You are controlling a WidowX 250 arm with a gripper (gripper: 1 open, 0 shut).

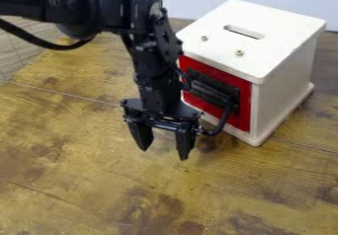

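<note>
My black gripper (162,140) points down above the wooden table, left of and in front of a white box (280,91). Its two fingers stand apart with nothing between them. The box has a red front panel (240,88) with a black piece on it, partly hidden behind my arm and cable, and a slot and two small screws on its top.
The wooden table (93,180) is clear across the front and left. A tiled surface shows at the far left behind the arm, and a pale wall stands behind the box.
</note>
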